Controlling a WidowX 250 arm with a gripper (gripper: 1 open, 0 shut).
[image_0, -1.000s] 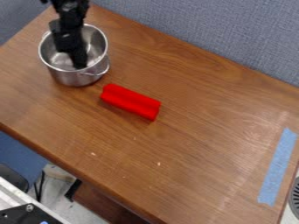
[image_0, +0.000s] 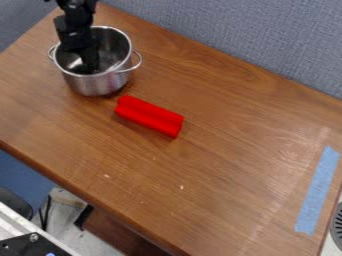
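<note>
The black gripper (image_0: 80, 50) reaches down from the top left into a steel pot (image_0: 107, 82) with two side handles. Its fingertips sit inside the pot's rim, and I cannot see clearly whether they are open or touching the metal. A red block (image_0: 150, 116) lies on the wooden table (image_0: 227, 170), in front and to the right of the pot.
A blue tape strip (image_0: 317, 190) runs along the right of the table. The right of the tabletop is clear. Grey padded walls border the back, and cables show past the front left edge.
Over the last second the gripper moved toward the pot's back and farther left inside it. The pot has shifted slightly. The red block is unmoved.
</note>
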